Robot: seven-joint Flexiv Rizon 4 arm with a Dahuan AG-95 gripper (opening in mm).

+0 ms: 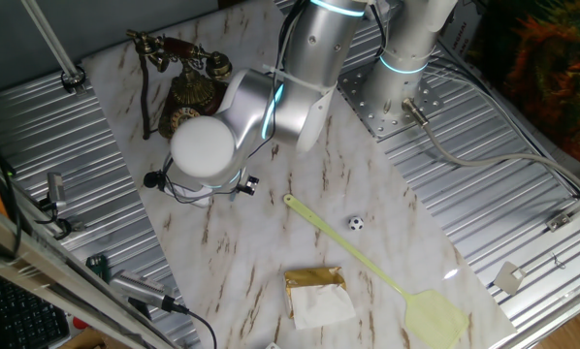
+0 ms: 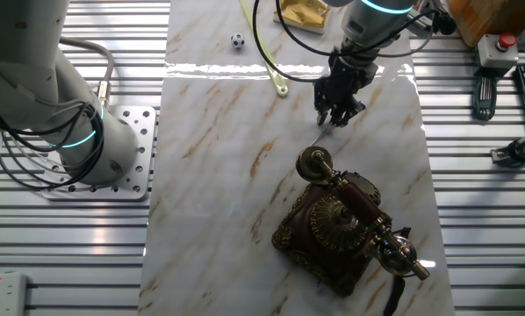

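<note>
In exterior view 2 my dark gripper (image 2: 331,121) points down at the marble-patterned tabletop, close to an old-fashioned brown and gold telephone (image 2: 337,219). A thin greyish line runs between its fingertips and the handset's near end; what it is does not show clearly. The fingers are too small and dark to show how far apart they stand. In exterior view 1 the wrist covers the gripper, and the telephone (image 1: 195,89) is behind the arm, its handset resting across the cradle.
A light green fly swatter (image 1: 435,318), a small football (image 1: 356,223) and a gold and white packet (image 1: 318,297) lie apart on the tabletop. Loose cables (image 2: 284,79) hang round the wrist. Bare marble (image 2: 210,211) lies left of the telephone in exterior view 2.
</note>
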